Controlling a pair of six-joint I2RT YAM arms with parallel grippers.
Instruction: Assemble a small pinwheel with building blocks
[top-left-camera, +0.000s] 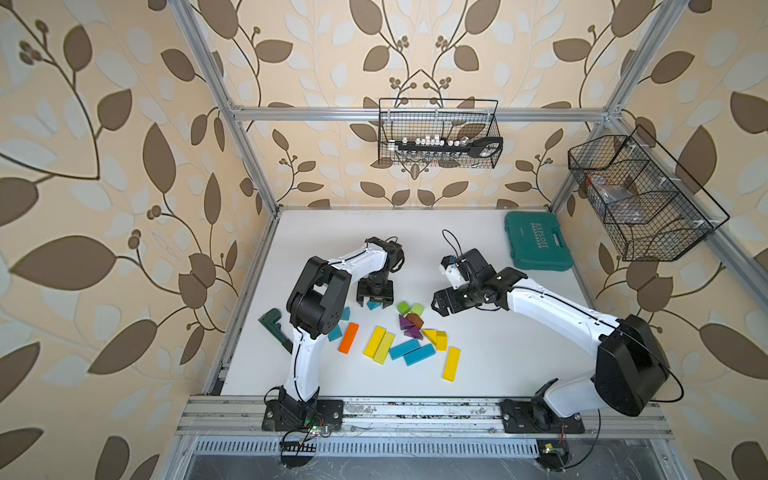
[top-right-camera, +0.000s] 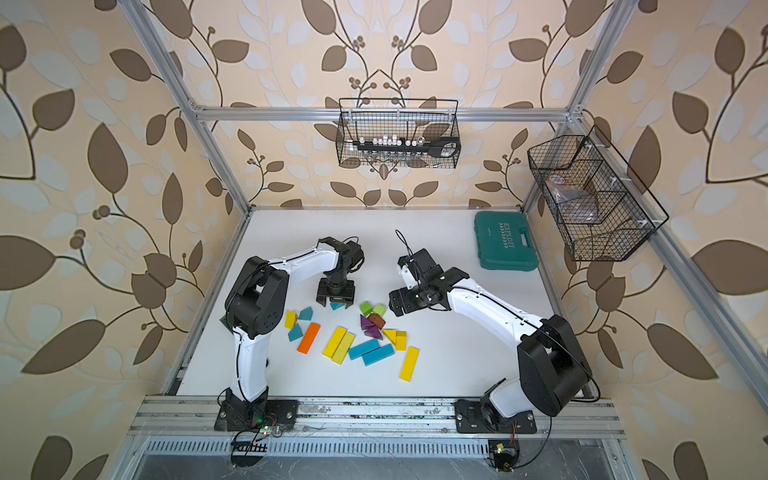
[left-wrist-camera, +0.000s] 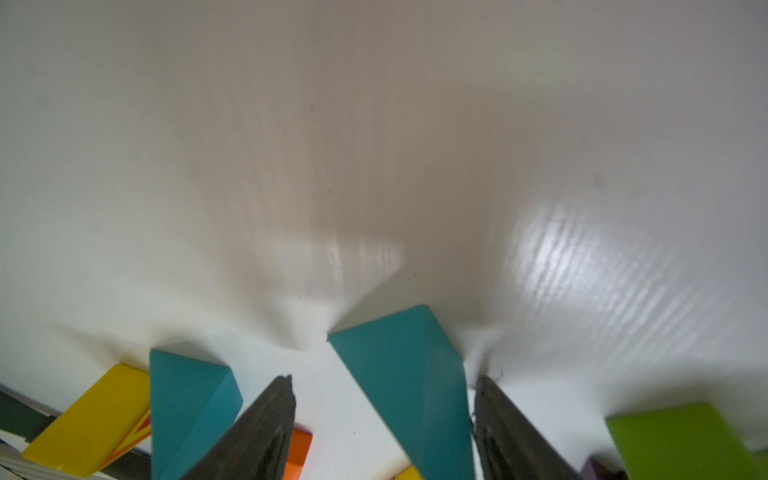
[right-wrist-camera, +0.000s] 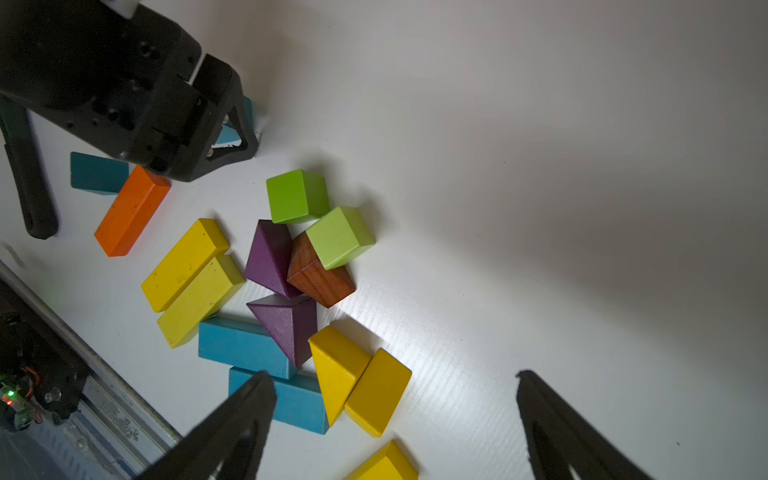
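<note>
In the left wrist view a teal triangular block (left-wrist-camera: 404, 376) stands on the table between the fingers of my left gripper. Those fingers are part open, and the right finger (left-wrist-camera: 512, 436) is close to the block; contact cannot be told. My right gripper hangs open and empty, right of the block cluster. That cluster holds two light green blocks (right-wrist-camera: 297, 197), a brown block (right-wrist-camera: 318, 270), purple triangular blocks (right-wrist-camera: 286, 324), blue bars (right-wrist-camera: 246, 346) and yellow pieces (right-wrist-camera: 378, 392). Further left lie two yellow bars (right-wrist-camera: 185, 264) and an orange bar (right-wrist-camera: 132, 210).
A green case (top-left-camera: 537, 240) sits at the back right of the table. Wire baskets (top-left-camera: 440, 136) hang above. A dark green tool (top-left-camera: 276, 328) lies at the left edge. The table's back and right side are clear except for the green case.
</note>
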